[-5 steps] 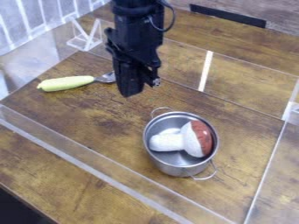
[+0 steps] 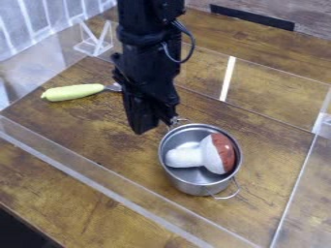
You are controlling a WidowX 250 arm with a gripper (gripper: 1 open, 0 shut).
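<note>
The black gripper hangs over the wooden table, up and left of a metal pot; its fingertips are close together, with nothing visible between them. The pot holds a mushroom-shaped toy with a white stem and a red-brown cap. A pale yellow-green elongated object lies at the left, behind and left of the gripper.
A small metallic item, partly hidden by the arm, lies beside the yellow-green object. A white structure stands at the back left. The table is clear at the front left and at the back right.
The arm has come forward and down in the view, toward the pot's left side. The pot and the objects on the table have not visibly moved.
</note>
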